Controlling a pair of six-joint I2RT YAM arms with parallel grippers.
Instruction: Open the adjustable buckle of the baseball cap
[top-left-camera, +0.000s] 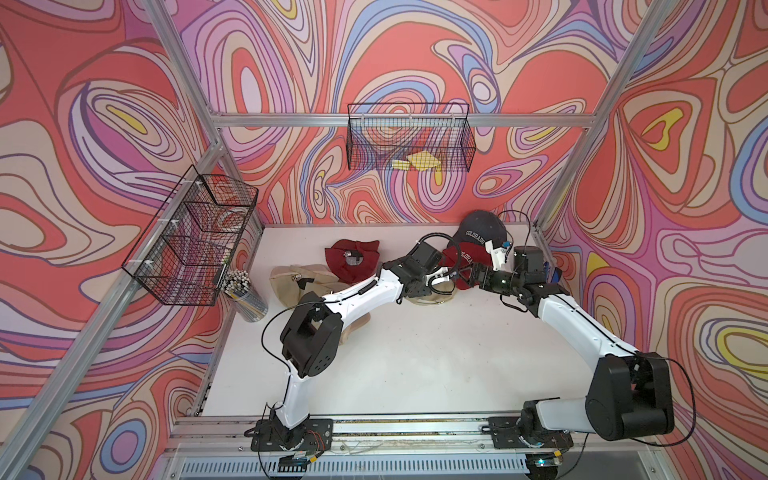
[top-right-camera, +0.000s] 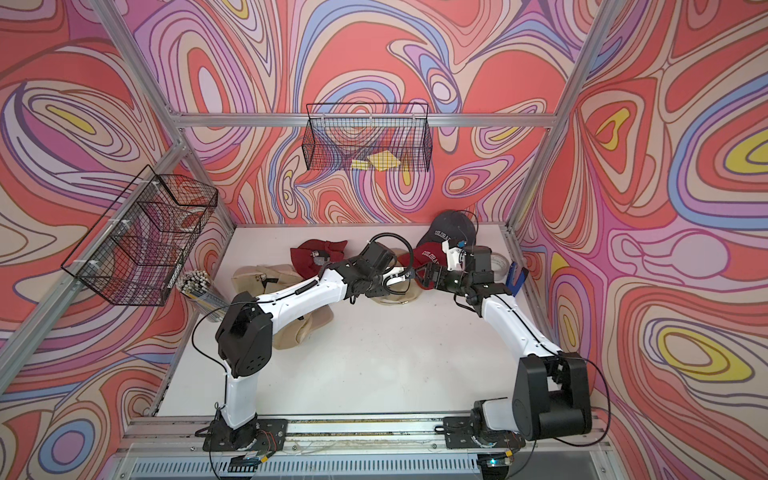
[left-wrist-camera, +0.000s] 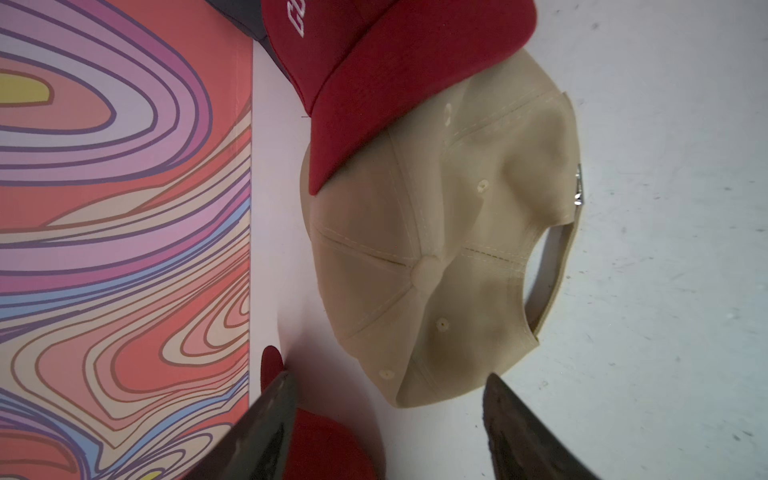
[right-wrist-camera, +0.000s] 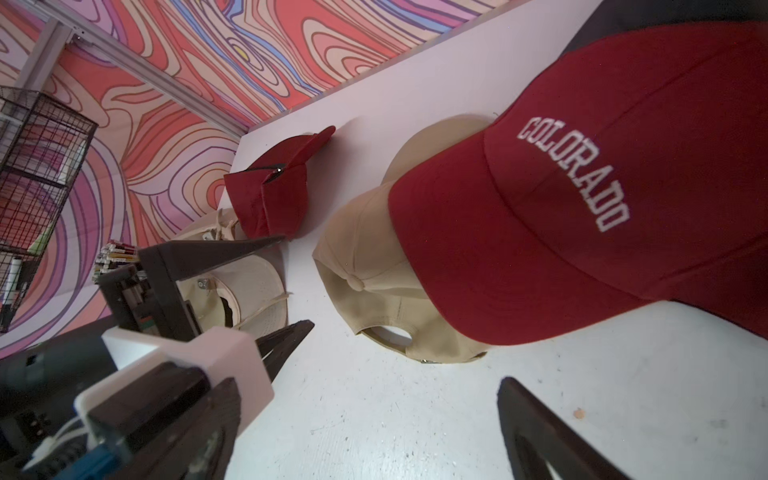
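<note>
A beige cap (left-wrist-camera: 480, 208) lies on the table with its back opening and strap (left-wrist-camera: 553, 284) toward the front; a small metal buckle (left-wrist-camera: 578, 185) shows at its edge in the left wrist view. Overlapping it is the brim of a red COLORADO cap (right-wrist-camera: 552, 208). In the left wrist view, my left gripper is open, its fingers apart and the beige cap beyond them, nothing between. Open and empty, my right gripper is over bare table, in front of the beige cap, as the right wrist view shows.
A dark cap (top-left-camera: 482, 227) sits behind the red one. At the left lie another red cap (right-wrist-camera: 272, 184) and more beige caps (top-left-camera: 300, 280), near a holder of pens (top-left-camera: 246, 294). The front of the table (top-left-camera: 432, 360) is clear. Both grippers stand close together.
</note>
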